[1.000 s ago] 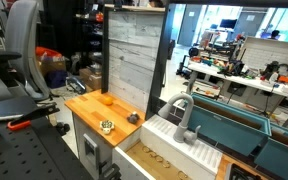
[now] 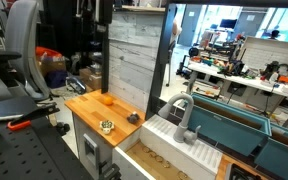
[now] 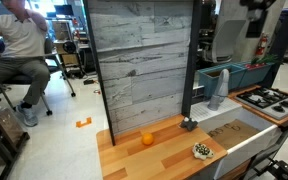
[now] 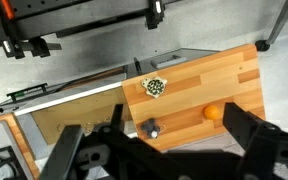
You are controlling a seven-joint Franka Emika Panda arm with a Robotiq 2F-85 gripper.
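Observation:
In the wrist view, my gripper is open over the wooden counter (image 4: 189,85), its two dark fingers wide apart with nothing between them. An orange round object (image 4: 213,112) lies on the counter towards the right. Near the counter's edge is a small pale-and-green patterned item (image 4: 155,87). A small dark grey object (image 4: 151,128) lies lower down, close to the left finger. All three also show in exterior view 2: the orange one (image 3: 147,139), the patterned one (image 3: 202,151) and the grey one (image 3: 189,125). My gripper is well above them.
An open drawer (image 2: 160,163) sticks out beside the counter. A grey faucet (image 2: 186,130) rises behind it. A white plank wall (image 3: 144,65) with dark posts backs the counter. A stove (image 3: 268,101) lies to the right in exterior view 2. Much of the counter is bare.
Dark arm parts show lower at the top left of exterior view 1 than before. The objects on the counter have not moved.

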